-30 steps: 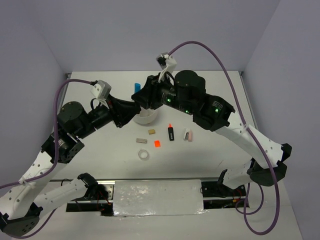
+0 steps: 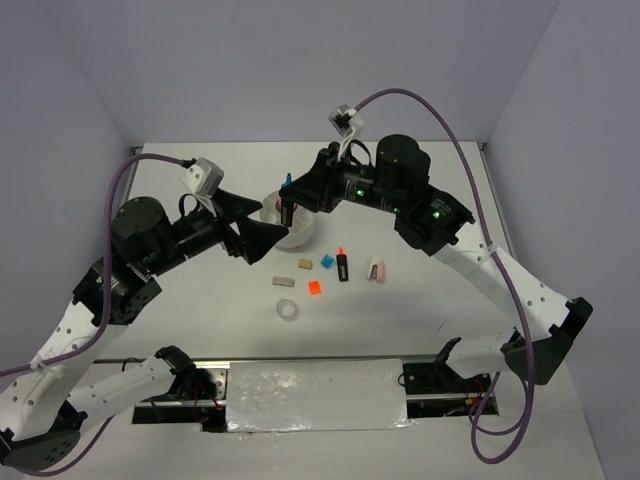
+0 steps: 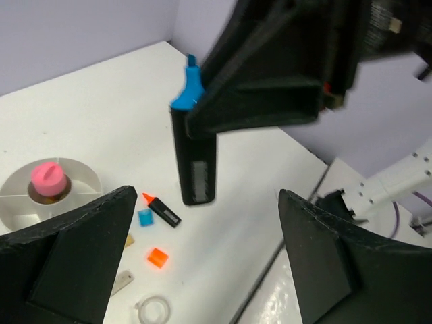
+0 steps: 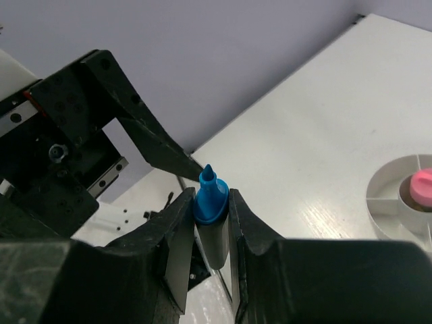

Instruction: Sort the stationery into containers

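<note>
A blue-topped dark marker (image 4: 210, 197) is held upright in my right gripper, which is shut on it, above the white compartment container (image 2: 300, 235). My left gripper stands open just left of the marker, with nothing between its fingers. In the left wrist view a pink item (image 3: 48, 177) sits in the container's centre. On the table lie an orange-tipped marker (image 2: 342, 265), a blue marker cap (image 2: 327, 261), a tan block (image 2: 305, 264), an orange marker cap (image 2: 314, 287), a grey bar (image 2: 283, 281), a tape ring (image 2: 287, 300) and a pale stapler (image 2: 376, 269).
The white table (image 2: 190, 320) has free room at its outer sides. Both arms meet over the container, their grippers close together. Walls border the table at the back and sides.
My left gripper has opened and moved slightly down; my right gripper has moved right with the marker. The blue marker cap beside the container is now in view in the top view.
</note>
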